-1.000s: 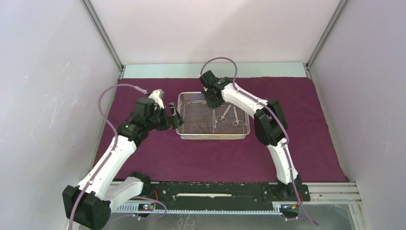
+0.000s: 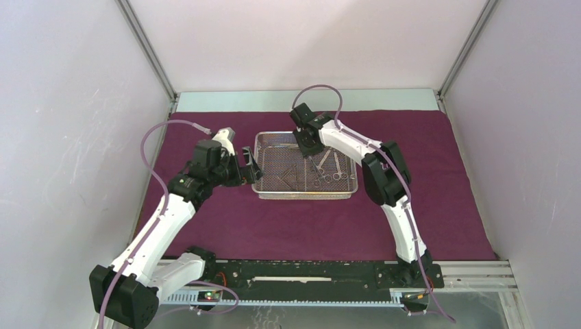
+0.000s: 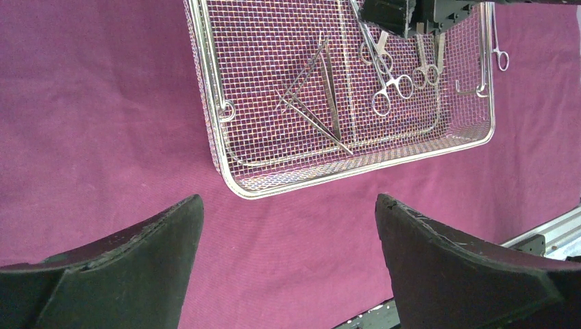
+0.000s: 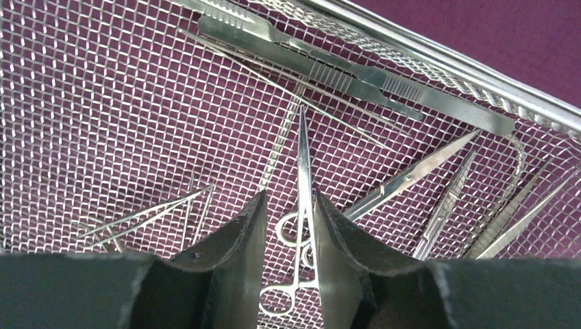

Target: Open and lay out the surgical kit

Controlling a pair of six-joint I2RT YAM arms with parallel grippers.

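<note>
A wire-mesh instrument tray (image 2: 301,195) lies on the purple drape, holding tweezers (image 3: 329,92), several scissor-like ringed instruments (image 3: 401,88) and, along its back rim, flat handles (image 4: 466,110). My left gripper stands open just left of the tray, empty, with cloth beneath it in its wrist view. My right gripper is low over the tray's interior, open; a long ringed instrument (image 4: 303,157) shows between and beneath its fingers. Whether they touch it I cannot tell. In the top view the right gripper hides part of the back instruments.
The purple drape (image 2: 425,192) is clear in front of the tray, but a ringed instrument lies on it just right of the tray. The right arm spans the tray's back right. Walls enclose both sides and the back.
The right gripper has shifted slightly right and forward over the tray, and a ringed instrument beneath it appears to have moved or turned. The left arm has not moved.
</note>
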